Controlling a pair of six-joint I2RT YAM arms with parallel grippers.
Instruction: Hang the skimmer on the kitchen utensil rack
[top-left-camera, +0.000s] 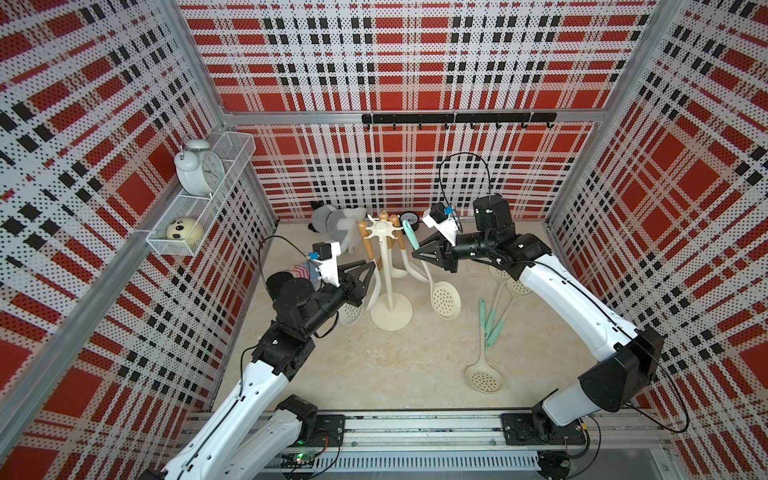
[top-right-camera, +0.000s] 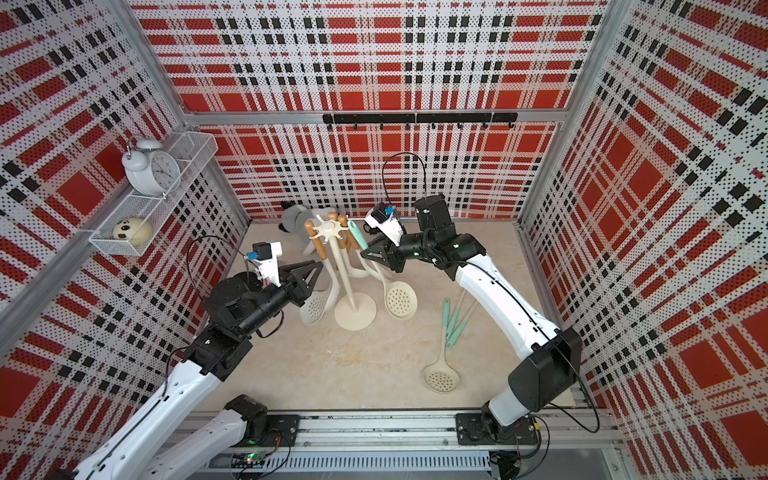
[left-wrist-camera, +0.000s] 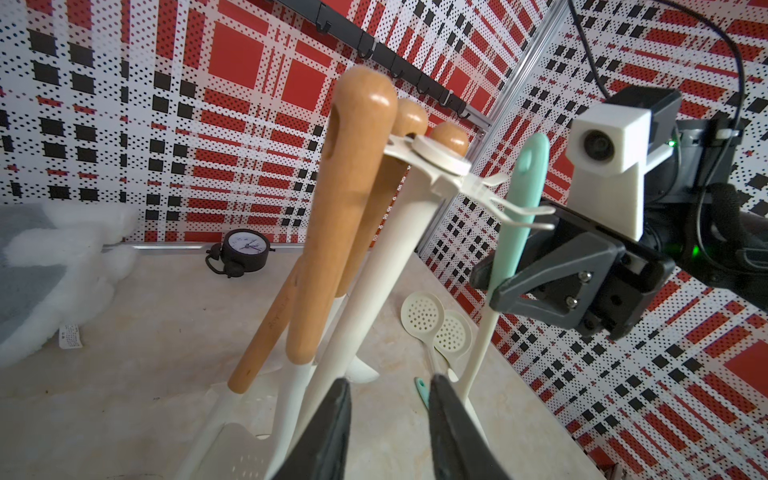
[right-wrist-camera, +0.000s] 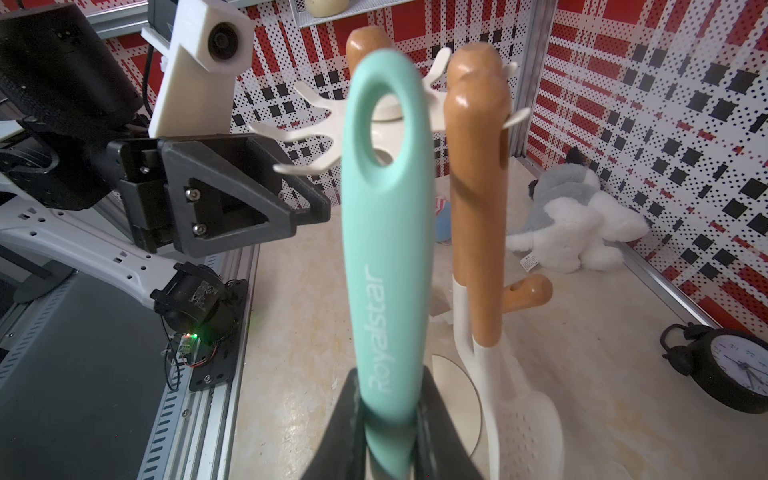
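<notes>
A skimmer with a mint handle (right-wrist-camera: 388, 240) and a perforated cream head (top-left-camera: 445, 300) hangs upright in my right gripper (top-left-camera: 422, 251), which is shut on the handle's lower part. The handle's holed top stands right beside the cream utensil rack (left-wrist-camera: 448, 160), level with its prongs (right-wrist-camera: 312, 132). Whether a prong passes through the hole I cannot tell. On the opposite side of the rack, my left gripper (top-left-camera: 369, 270) is part open, nothing between its fingers. Wooden-handled utensils (left-wrist-camera: 336, 216) hang from other prongs.
More mint-handled skimmers lie at the right of the table, the nearest skimmer (top-left-camera: 484, 376) toward the front. Behind the rack are a grey plush toy (top-left-camera: 337, 224) and a black clock (left-wrist-camera: 245, 249). The front middle of the table is clear.
</notes>
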